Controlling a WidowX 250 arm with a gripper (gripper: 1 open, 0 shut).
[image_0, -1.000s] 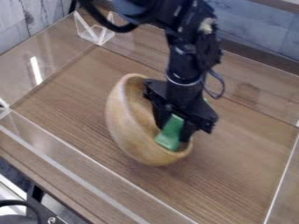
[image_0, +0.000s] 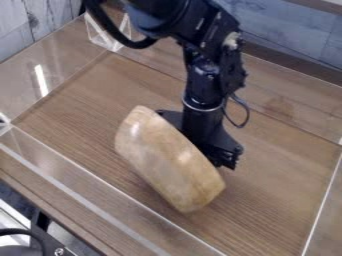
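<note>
A large tan bowl (image_0: 168, 160) is tipped steeply on its side, its pale outer face toward the camera and its inside hidden. My black gripper (image_0: 201, 142) is behind it to the right, with its fingertips hidden by it. The green object is out of sight.
The wooden work surface (image_0: 80, 120) is bare to the left and right of the arm. Clear plastic pieces sit at the back left and left edge. Raised pale edges bound the surface, with a black cable at the bottom left.
The bowl has tipped from showing its inside with a green object to showing its underside.
</note>
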